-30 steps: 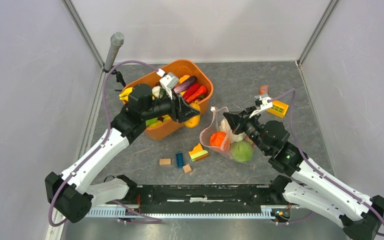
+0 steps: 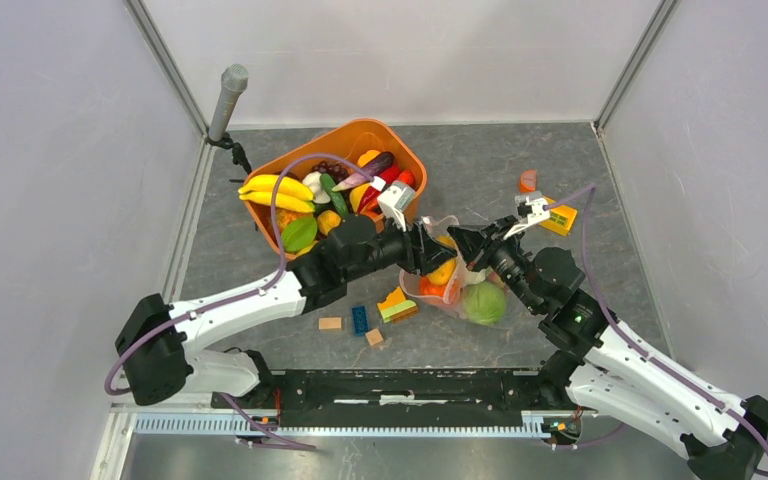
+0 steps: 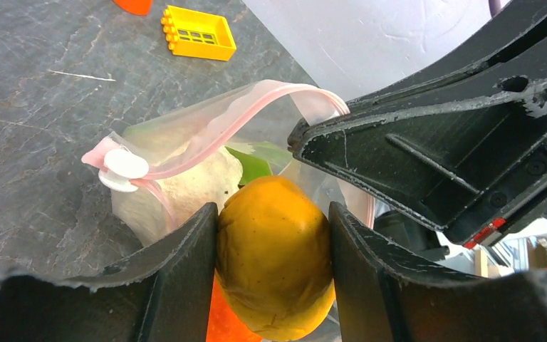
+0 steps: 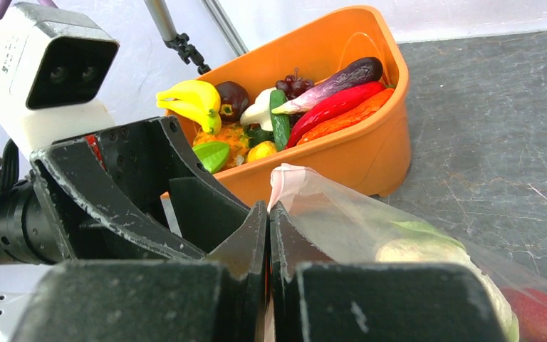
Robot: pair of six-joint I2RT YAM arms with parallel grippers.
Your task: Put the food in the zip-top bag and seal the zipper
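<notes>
My left gripper is shut on an orange-yellow, rounded fruit [image 3: 274, 271], held at the mouth of the clear zip bag [image 3: 206, 132]. The bag's pink-edged mouth gapes, with a white slider [image 3: 124, 167] at one end. My right gripper is shut on the bag's edge and keeps that side raised. Inside the bag are a cauliflower [image 4: 427, 256], a red-yellow fruit [image 4: 541, 313], a green cabbage [image 2: 484, 303] and an orange vegetable [image 2: 434, 287]. In the right wrist view the left gripper hides the held fruit.
An orange bin [image 4: 370, 157] full of produce stands at back left. Toy blocks [image 2: 360, 320] and a toy sandwich [image 2: 397, 306] lie left of the bag. A yellow crate piece [image 3: 199, 34] lies behind it. On the floor between the bin and that crate is an orange-red toy piece.
My left gripper has carried the yellow fruit from beside the bin to the bag's mouth. The right gripper has stayed on the bag's edge, almost still.
</notes>
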